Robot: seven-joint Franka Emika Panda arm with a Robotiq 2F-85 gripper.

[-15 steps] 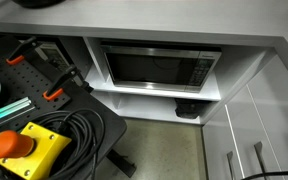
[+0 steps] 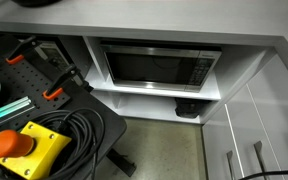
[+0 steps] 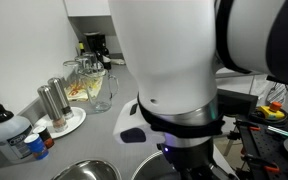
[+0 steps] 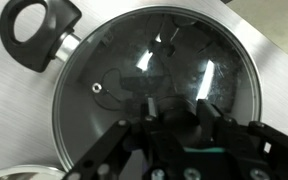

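Observation:
A round pot with a glass lid (image 4: 104, 70) fills most of the wrist view, its black handle (image 4: 39, 30) pointing to the upper left. Over the lid's lower middle is my gripper, its dark fingers to either side of what looks like the lid's black knob. Whether they touch it does not show. The white arm (image 3: 204, 60) hides much of exterior view 2, where only part of the pot (image 3: 156, 168) appears below it. Exterior view 1 does not show the gripper.
Beside the pot is a metal bowl (image 3: 89, 172). Farther along the counter are a glass pitcher (image 3: 99, 92), tall shakers (image 3: 56, 100) on a plate, and bottles. Below the counter in exterior view 1 sits a microwave (image 2: 154, 66); a yellow emergency-stop box (image 2: 46, 150) lies at lower left.

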